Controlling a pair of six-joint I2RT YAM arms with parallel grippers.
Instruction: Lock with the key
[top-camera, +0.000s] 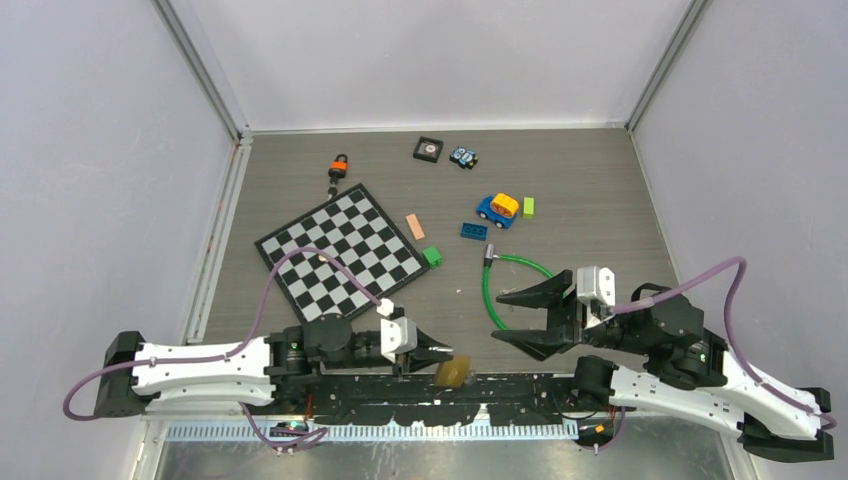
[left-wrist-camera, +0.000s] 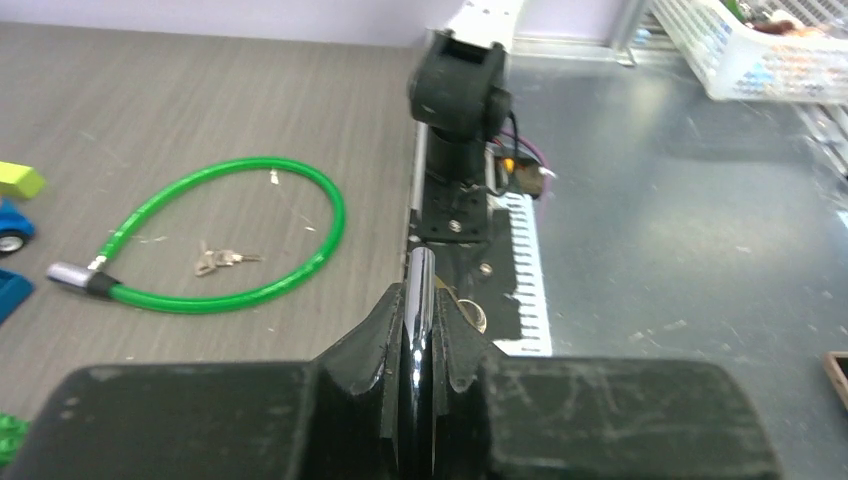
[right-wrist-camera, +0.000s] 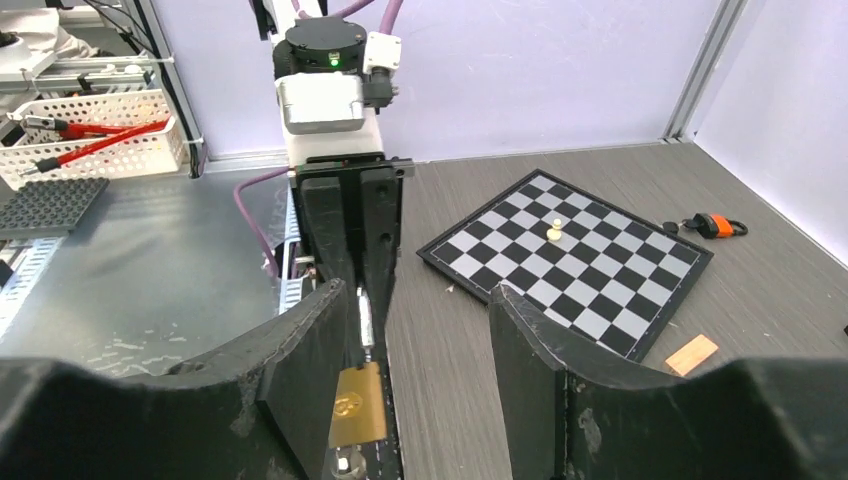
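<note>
A brass padlock (top-camera: 452, 371) hangs from my left gripper (top-camera: 440, 352), which is shut on its steel shackle (left-wrist-camera: 419, 300); the lock's body is mostly hidden behind the fingers in the left wrist view. My right gripper (top-camera: 510, 317) is part open, to the right of and above the padlock, with nothing visible between its fingers. A bunch of keys (left-wrist-camera: 222, 258) lies on the table inside the loop of a green cable lock (left-wrist-camera: 226, 300).
The chessboard (top-camera: 342, 250) with light pieces lies at left. Toy cars (top-camera: 497, 210), small blocks (top-camera: 473, 230), a black square item (top-camera: 428, 149) and an orange-black clip (top-camera: 339, 168) lie toward the back. A white basket (right-wrist-camera: 95, 140) stands outside the table.
</note>
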